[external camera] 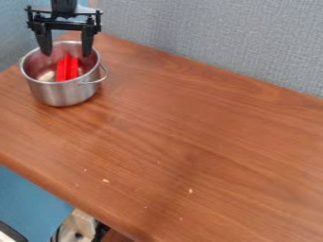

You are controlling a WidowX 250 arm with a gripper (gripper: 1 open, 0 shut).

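Observation:
My black gripper (66, 45) hangs open at the top left, its two fingers over the rim of a steel pot (60, 91) with a side handle. A red object (68, 68) lies inside the pot, below the space between the fingers; whether anything touches it is unclear.
The pot stands near the left end of a wooden table (202, 142), whose middle and right are clear apart from small pale specks. A grey wall runs behind it; a blue surface lies below the front left edge.

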